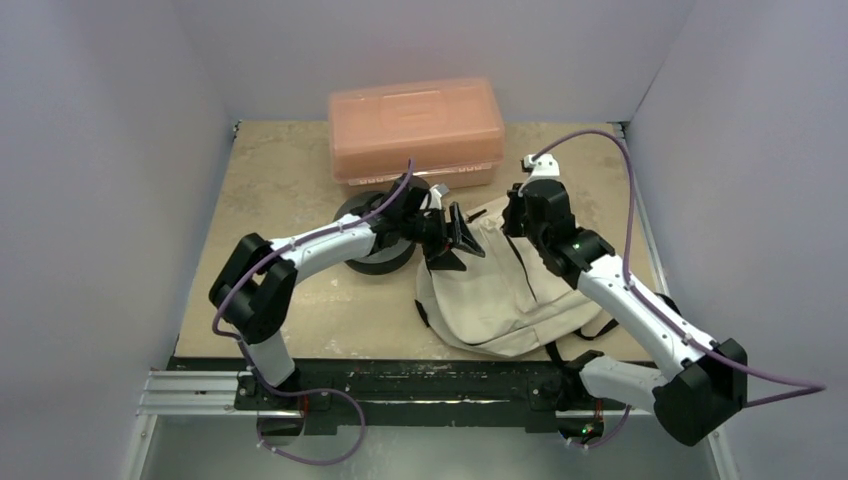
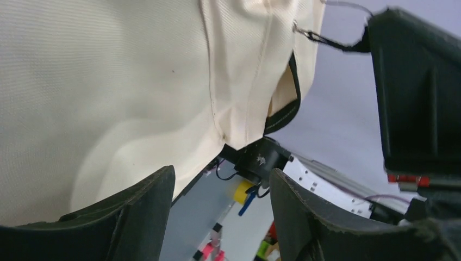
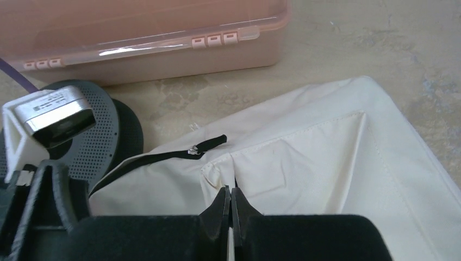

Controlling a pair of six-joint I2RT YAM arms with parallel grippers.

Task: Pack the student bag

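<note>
The cream student bag (image 1: pixel 490 300) lies flat on the table at front right. A black zipper with a pull (image 3: pixel 211 143) runs along its upper edge, and a second dark zipper line (image 1: pixel 525 272) crosses its front. My left gripper (image 1: pixel 468 246) is over the bag's upper left part. In the left wrist view its fingers (image 2: pixel 149 201) stand apart, with nothing between them. My right gripper is shut just above the bag, its tips together near a small fabric flap (image 3: pixel 217 171). The front zipper's pull is held in those tips.
A closed pink translucent box (image 1: pixel 415 125) stands at the back. Dark grey perforated round discs (image 3: pixel 95 117) lie left of the bag, partly hidden by my left arm. Black straps (image 1: pixel 556 353) stick out at the bag's front right. The table's left side is clear.
</note>
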